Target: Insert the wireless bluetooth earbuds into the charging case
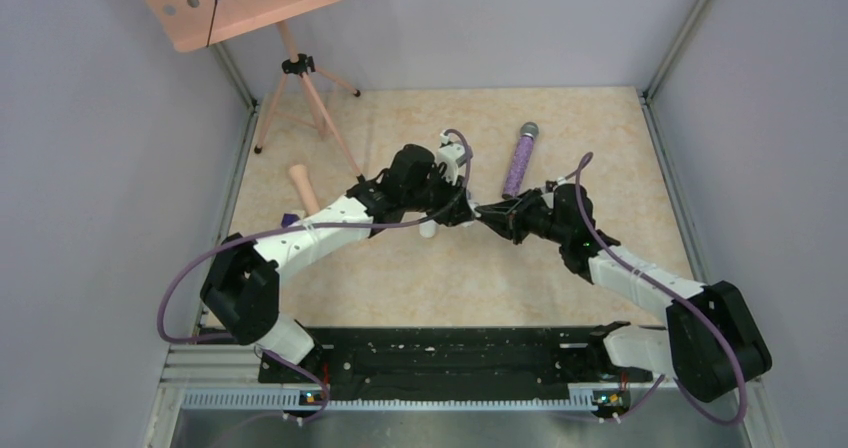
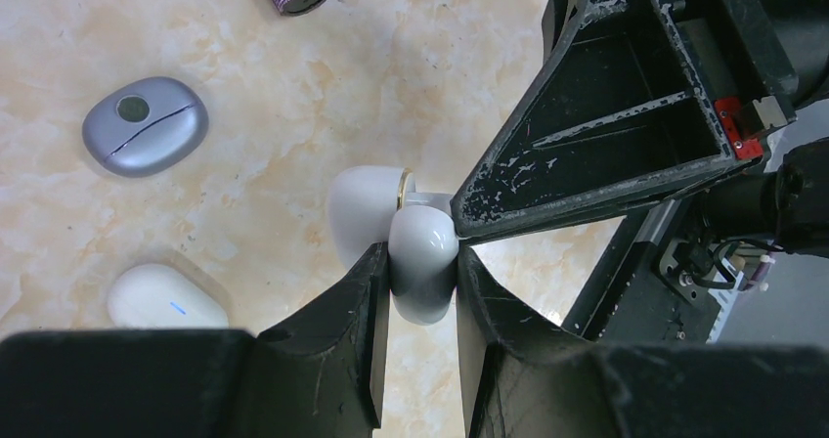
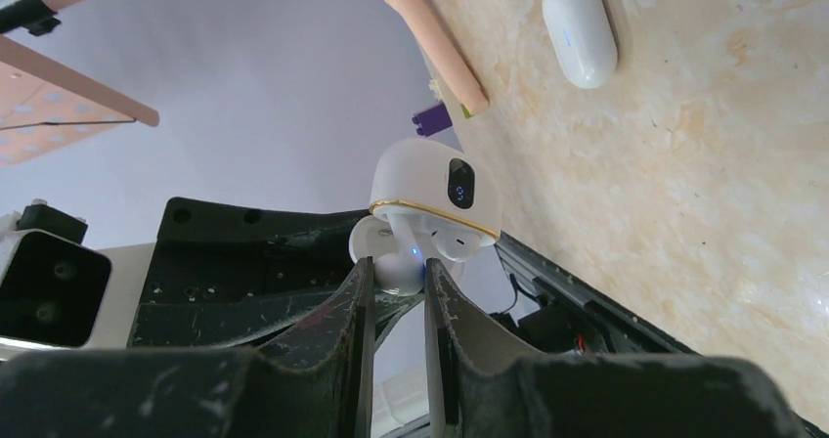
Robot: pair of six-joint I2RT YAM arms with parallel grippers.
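The white charging case [image 3: 420, 172] with a gold rim is held tilted in the air, its opening facing the right gripper in the right wrist view. My left gripper is shut on the case, on its rounded white part, probably the lid [image 2: 423, 267]. A white earbud [image 3: 399, 274] sits between the tips of my right gripper, shut on its rounded end. The earbud's stem [image 2: 428, 199] points to the case's opening; how deep it reaches is hard to tell. Whether another earbud is seated inside, I cannot tell.
A white oval object [image 2: 166, 296] with a blue mark and a grey oval device [image 2: 147, 125] lie on the table. Behind is a purple microphone [image 1: 521, 158]; a pink stand [image 1: 315, 103] is at back left. The front middle tabletop is clear.
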